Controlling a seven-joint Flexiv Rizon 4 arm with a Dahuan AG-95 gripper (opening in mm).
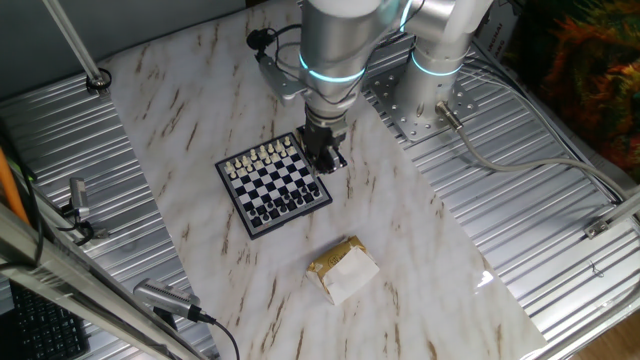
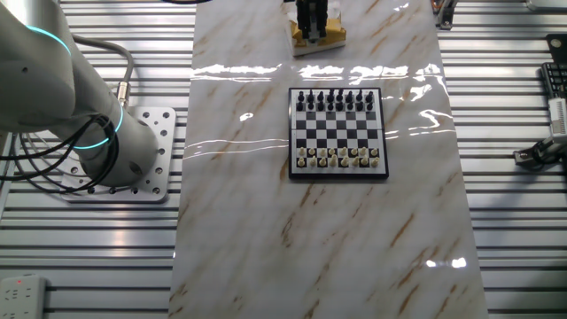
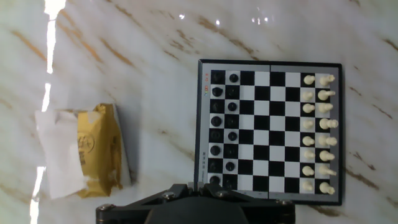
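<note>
My gripper (image 1: pixel 325 160) hangs above the table beside the chessboard's right edge in exterior view 1. In the wrist view its black fingers come together at the bottom centre, shut, with nothing visible between them. The black-and-white chessboard (image 3: pixel 269 130) lies flat, with white pieces (image 3: pixel 323 124) and black pieces (image 3: pixel 224 124) lined up along opposite sides. A gold and white packet (image 3: pixel 99 149) lies apart from the board. In exterior view 2 the dark gripper partly covers this packet (image 2: pixel 332 35).
The marbled tabletop (image 1: pixel 200 290) is mostly bare around the board and packet. The robot's base (image 1: pixel 425 95) stands on a slatted metal surface beside it. A camera (image 1: pixel 168 298) with a cable is mounted at the near left edge.
</note>
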